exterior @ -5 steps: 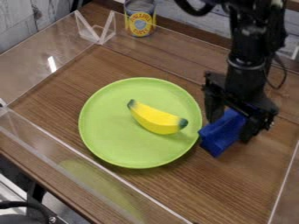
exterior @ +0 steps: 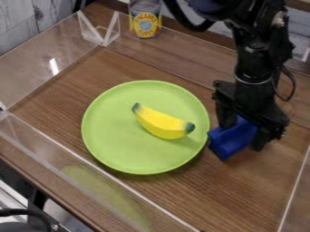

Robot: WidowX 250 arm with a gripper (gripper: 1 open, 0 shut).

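Observation:
My black gripper (exterior: pixel 247 123) is low at the right of the camera view, around a blue block (exterior: pixel 229 142) that rests on the wooden table just right of a green plate. Whether the fingers are closed on the block is hard to tell, as the dark parts overlap. A yellow banana (exterior: pixel 162 121) lies on the green plate (exterior: pixel 127 156).
A can (exterior: pixel 145 24) stands at the back. Clear plastic walls border the table (exterior: pixel 121 195) on the left. The wood at the left and front is bare.
Since a second ago the arm has come forward and down over the blue block. The banana and plate have not moved.

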